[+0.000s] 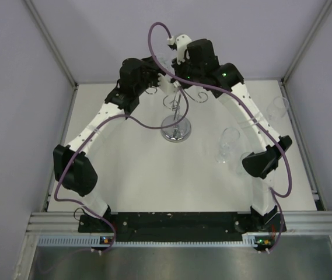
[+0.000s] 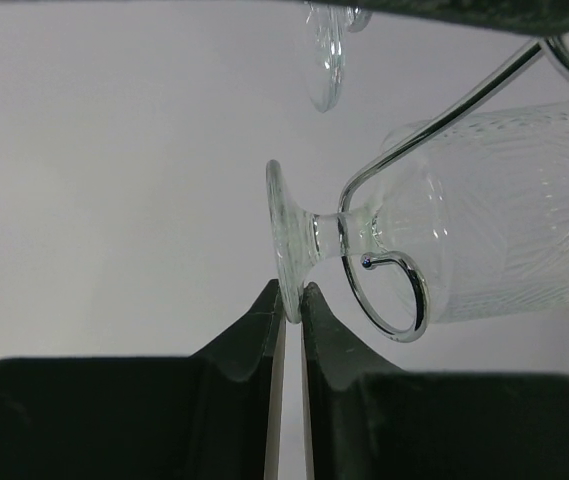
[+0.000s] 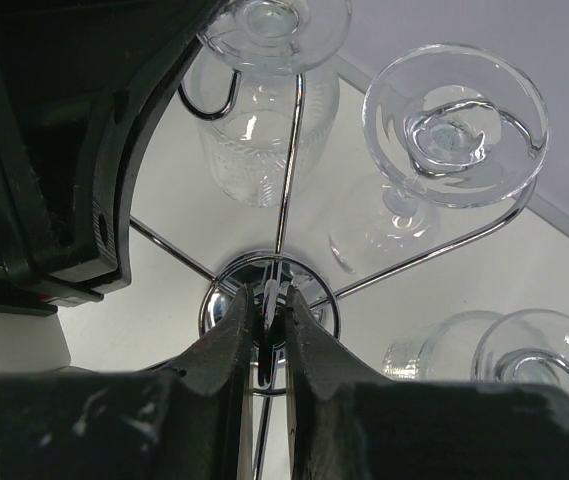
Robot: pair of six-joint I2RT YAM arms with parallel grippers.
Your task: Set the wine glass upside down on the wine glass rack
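In the left wrist view, a clear wine glass is seen sideways, its foot beside the tips of my left gripper. The foot's rim lies between those fingertips, which stand close together; whether they press on it is hard to see. The glass's stem sits inside a curled hook of the chrome rack. Seen from above, this glass hangs bowl down at the upper left of the right wrist view. My right gripper is shut on the rack's centre post, above its round base.
Other glasses hang bowl down on the rack, one glass at upper right and another glass at lower right. Loose glasses lie on the table's right side. The table's front left is clear.
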